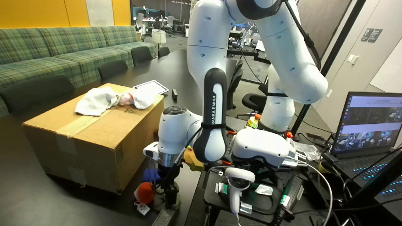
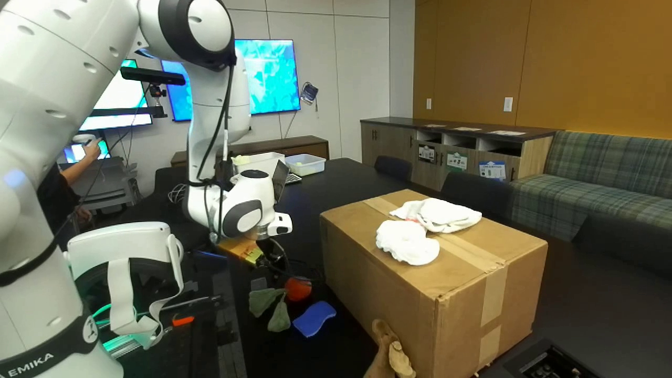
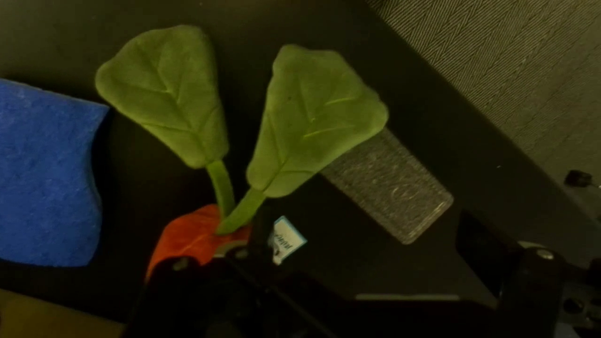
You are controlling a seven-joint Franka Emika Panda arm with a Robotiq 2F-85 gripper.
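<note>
In the wrist view my gripper is open, its dark fingers (image 3: pixel 490 253) wide apart with nothing held. A grey felt block (image 3: pixel 389 186) lies on the black table just ahead of the gap between them, one end under a green leaf of a plush toy (image 3: pixel 321 118). The toy's orange body (image 3: pixel 188 234) is partly hidden behind the other finger. To the left lies a blue sponge (image 3: pixel 48 174). In exterior view 1 the gripper (image 1: pixel 171 201) hangs low beside the orange toy (image 1: pixel 145 193), near the grey block (image 1: pixel 164 217).
A large cardboard box (image 1: pixel 79 150) with white cloths (image 1: pixel 96 101) on top stands close by the arm. A yellow object (image 1: pixel 193 160) sits behind the gripper. The table's edge runs along the right of the wrist view. A headset (image 1: pixel 260 145) rests on the side stand.
</note>
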